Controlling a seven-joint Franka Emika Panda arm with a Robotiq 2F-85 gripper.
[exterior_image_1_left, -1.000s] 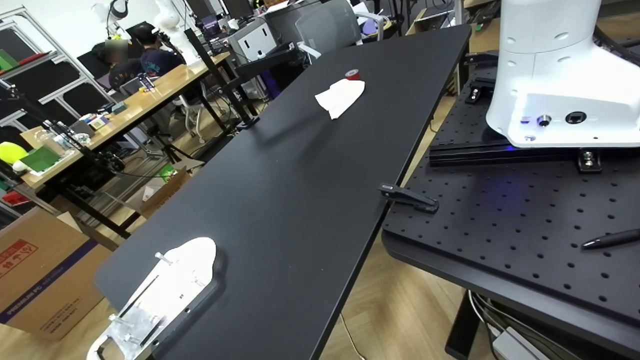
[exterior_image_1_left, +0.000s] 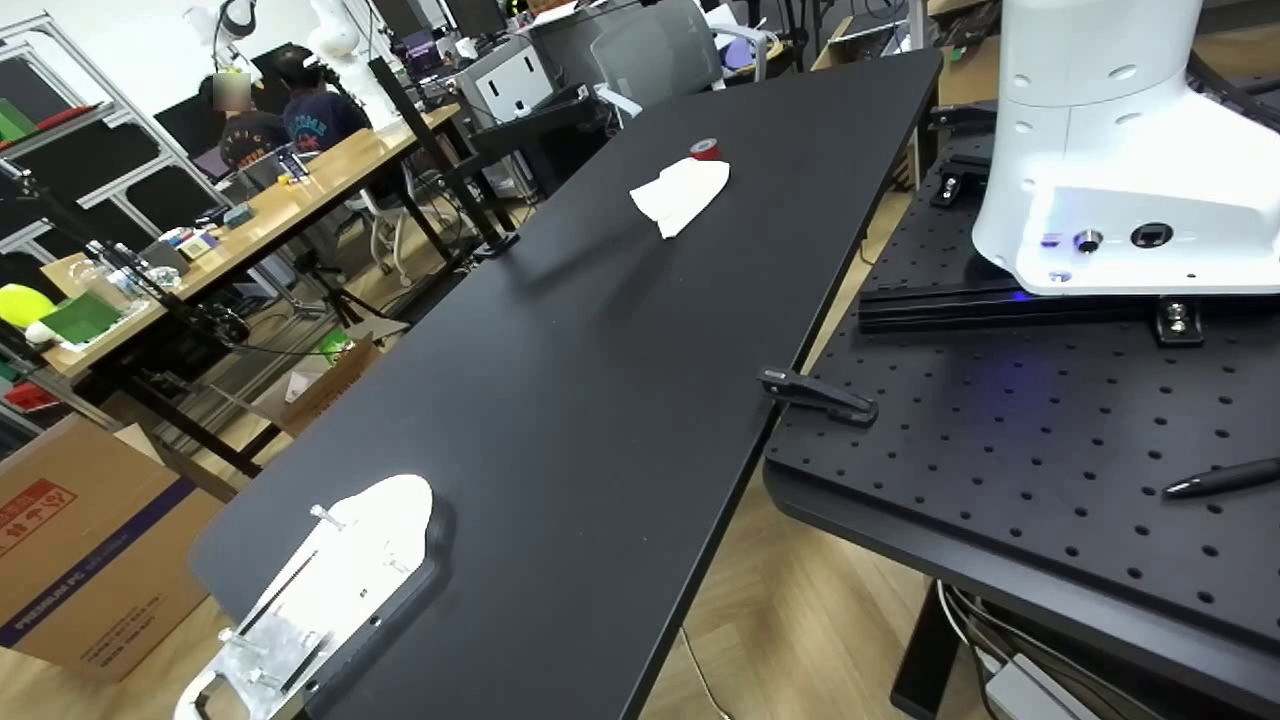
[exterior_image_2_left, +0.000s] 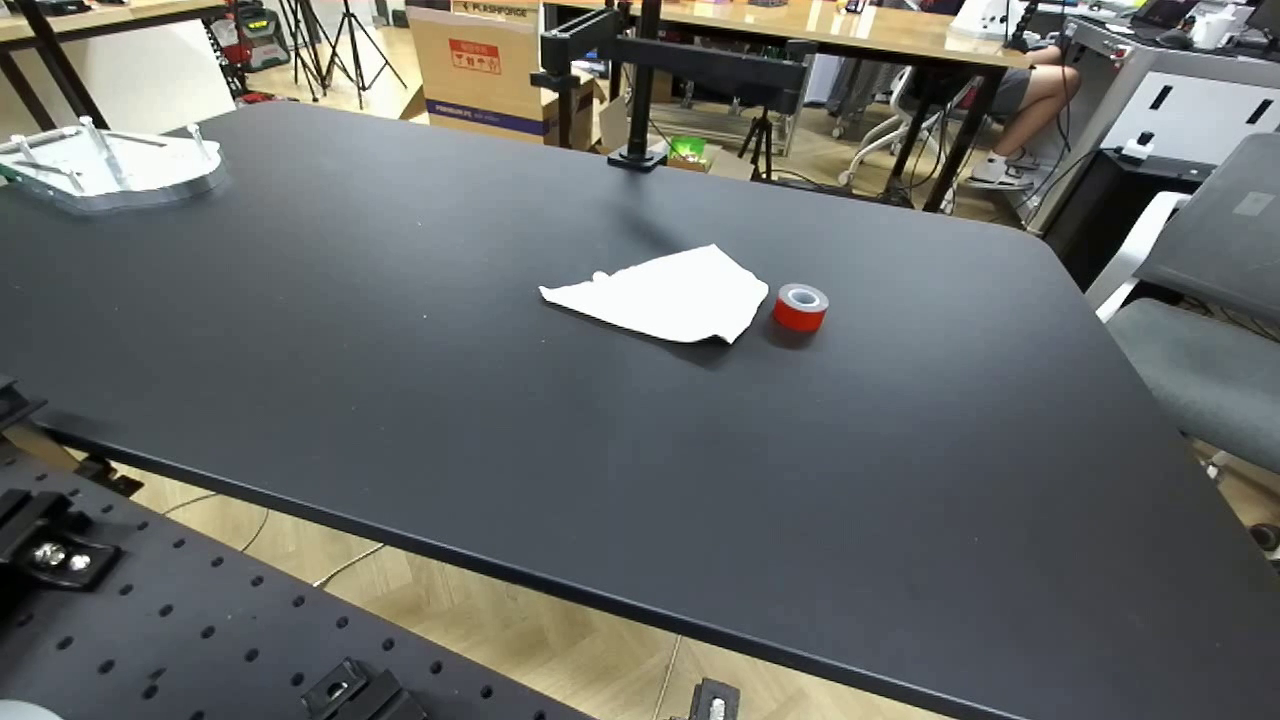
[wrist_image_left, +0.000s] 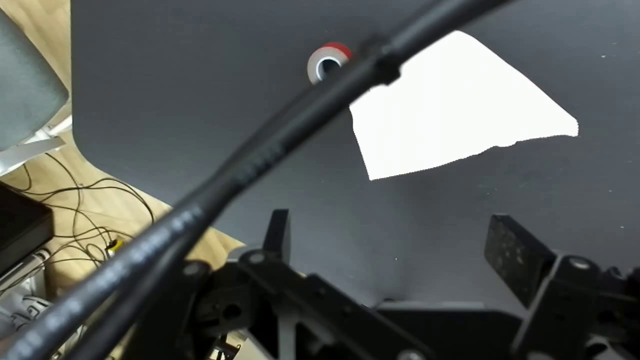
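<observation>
A white cloth or sheet (exterior_image_2_left: 672, 294) lies on the dark table (exterior_image_2_left: 480, 444), its outline uneven with one narrow pointed end. Close beside it stands a roll of red tape (exterior_image_2_left: 800, 308); a cable partly covers the tape in the wrist view. My gripper is open above the table, its two black fingers wide apart and nothing between them. From the wrist, the cloth (wrist_image_left: 456, 114) appears beyond the fingertips, not touching them. Neither exterior view shows the gripper.
A clear plate with upright pegs (exterior_image_1_left: 336, 576) sits at the table's other end. A black post clamp (exterior_image_2_left: 636, 156) stands at the far edge, and a thick cable (wrist_image_left: 240, 174) crosses the wrist view. The middle of the table is bare.
On the table and at the robot's base nothing has visibly changed in exterior view 1. Only a person in the background has shifted slightly.
</observation>
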